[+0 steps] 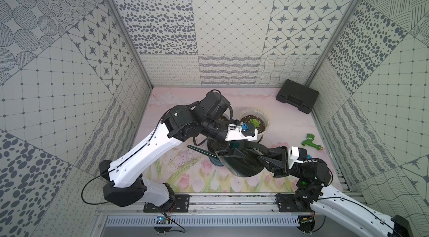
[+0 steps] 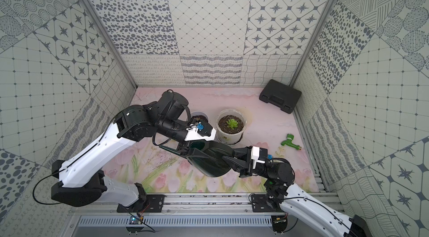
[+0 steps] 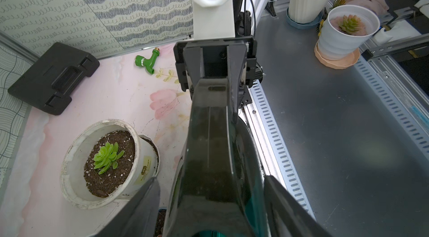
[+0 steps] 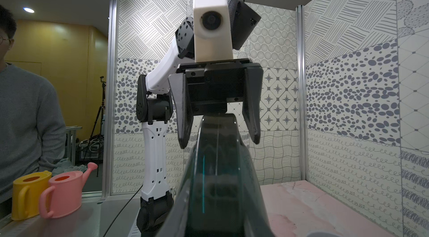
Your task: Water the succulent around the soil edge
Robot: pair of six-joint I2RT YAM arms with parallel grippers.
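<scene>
A dark green translucent watering can [image 1: 241,165] is raised over the table, its thin spout [image 1: 199,150] pointing left. My right gripper is shut on the can's handle. Opposite it, my left gripper has its fingers spread, one to each side of the can's upper part, with gaps showing. A white pot [image 2: 231,137] holds a green succulent [image 2: 232,123] in dark soil. Another soil-filled pot [image 2: 199,115] is partly covered by the left arm. In the top left view, a pot with a blue base [image 1: 215,161] stands beneath the can, mostly hidden.
A black case [image 2: 280,96] lies at the back right, with a green tap-like piece [image 2: 291,141] in front of it. Open table remains at the back and front left. Outside the table stand pink [image 4: 64,196] and yellow [image 4: 29,196] watering cans.
</scene>
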